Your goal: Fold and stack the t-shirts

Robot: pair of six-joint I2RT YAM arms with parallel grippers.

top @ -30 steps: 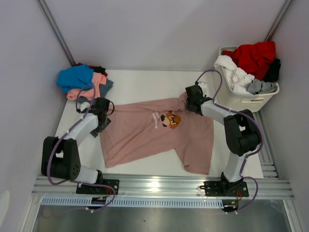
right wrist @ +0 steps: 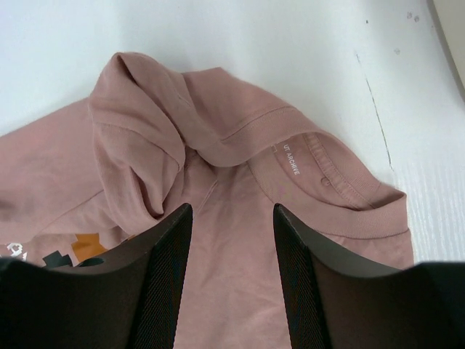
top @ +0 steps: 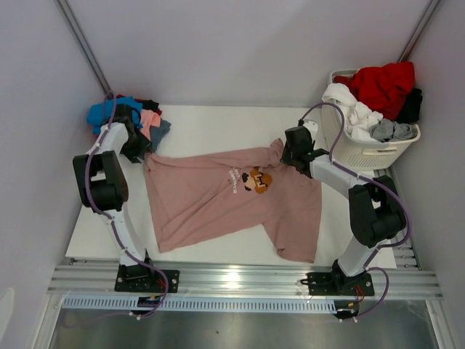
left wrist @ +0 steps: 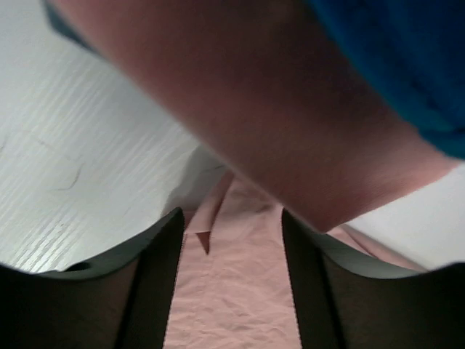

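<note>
A dusty-pink t shirt with a small cartoon print lies spread and creased across the table, its upper right part bunched. In the left wrist view its corner, pink cloth, shows below and between the fingers. My left gripper stands open over that corner, close against the folded stack of blue, pink and grey shirts. Over the shirt's bunched collar area hovers my right gripper, open with nothing between its fingers; the collar label and a doubled fold show beyond the fingertips.
At the back right a white basket holds red, white, grey and black clothes. Bare white table lies behind the shirt, between stack and basket. The stack's pink edge overhangs close to the left gripper.
My left gripper has moved back and left, from the shirt's upper left edge to beside the folded stack. My right arm has shifted slightly right. The spread shirt looks unchanged.
</note>
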